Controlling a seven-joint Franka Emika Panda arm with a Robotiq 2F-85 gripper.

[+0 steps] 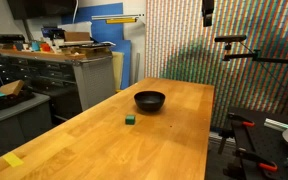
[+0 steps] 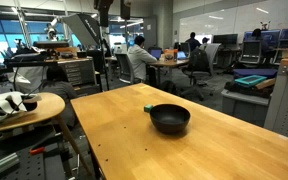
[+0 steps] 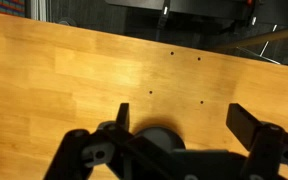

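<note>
A black bowl stands upright on the wooden table; in exterior view 2 the same bowl looks empty as far as its inside shows. A small green block lies on the table a short way from it, and this block appears just behind the bowl in exterior view 2. High above the table hangs my gripper, its fingers wide apart with nothing held. Part of the bowl shows far below, low in the wrist view between the fingers; the block is not visible there.
Most of the tabletop around the bowl and block is bare. Yellow tape marks the table's near left corner in exterior view 1. A dark cabinet and a workbench with a green tray stand away from the table.
</note>
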